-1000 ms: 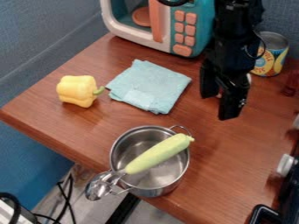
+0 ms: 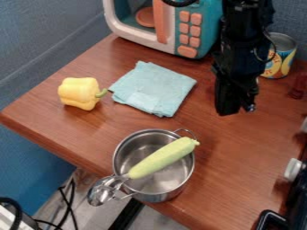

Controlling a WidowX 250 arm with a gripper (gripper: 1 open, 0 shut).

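The black gripper (image 2: 235, 101) hangs over the right part of the wooden table (image 2: 240, 153); its fingers are dark and I cannot tell how they stand. A steel pot (image 2: 162, 184) at the front holds a pale corn cob or similar long vegetable (image 2: 162, 157), lying across it above a lid or handle. A yellow pepper (image 2: 79, 92) lies at the left. A folded light-blue cloth (image 2: 153, 88) lies in the middle.
A toy microwave (image 2: 162, 22) stands at the back, a can (image 2: 278, 58) behind the arm at right, a small dark red object (image 2: 297, 88) at the right. The table's left edge drops to floor with cables.
The gripper has shifted slightly up and to the right over the last second. The objects on the table look unmoved.
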